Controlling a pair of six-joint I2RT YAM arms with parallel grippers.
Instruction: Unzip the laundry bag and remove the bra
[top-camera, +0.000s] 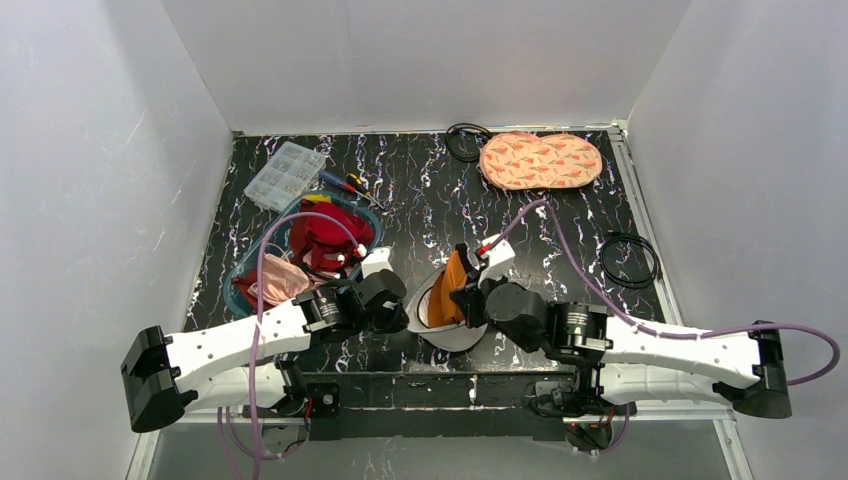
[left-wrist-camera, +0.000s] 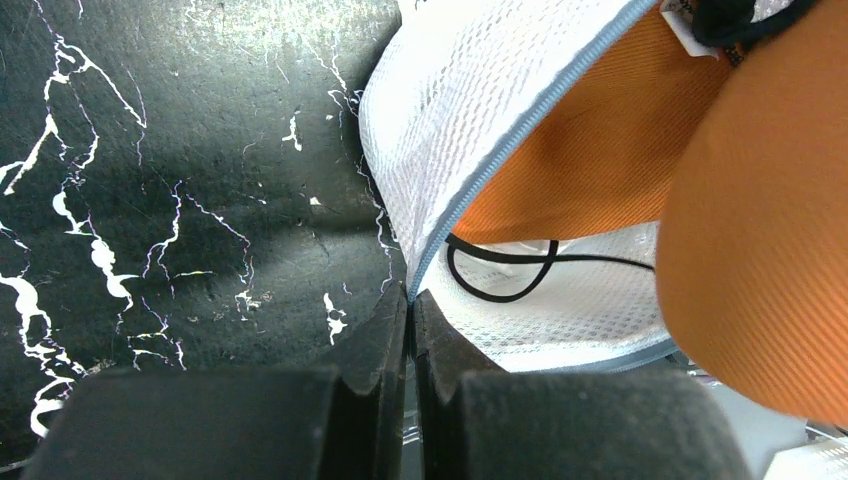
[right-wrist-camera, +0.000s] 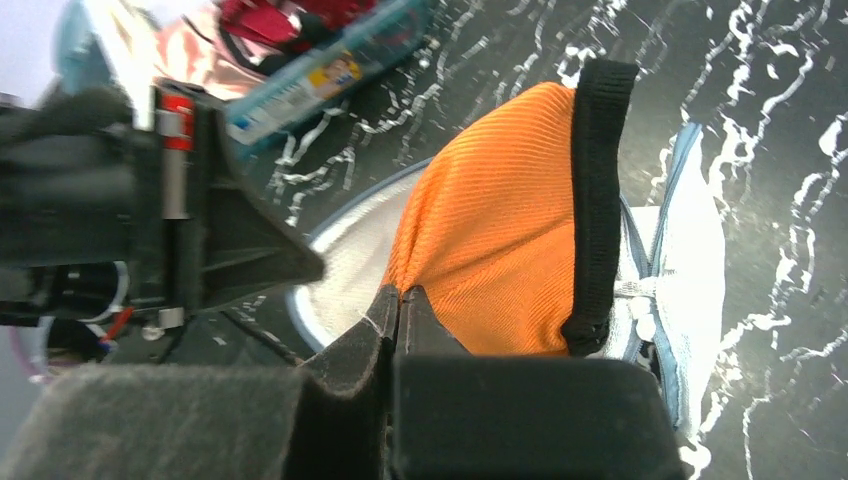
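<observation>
The white mesh laundry bag (left-wrist-camera: 470, 110) lies unzipped, its mouth spread at the front of the table. An orange bra (top-camera: 447, 297) with black trim stands partly up out of that mouth, a thin black strap (left-wrist-camera: 500, 260) looping inside the bag. My right gripper is shut on the orange bra, pinching its cloth at the fingertips. At the bag's left edge my left gripper is shut on the thin grey-blue rim of the mesh. In the top view both sets of fingertips are mostly hidden by the arms.
Behind the left arm stands a blue basket (top-camera: 243, 262) of red and pink garments. A clear divided box (top-camera: 286, 176) and screwdrivers (top-camera: 345, 184) lie beyond it. Peach patterned pads (top-camera: 540, 161) and black cable coils (top-camera: 630, 261) rest farther back and right. The table's middle is free.
</observation>
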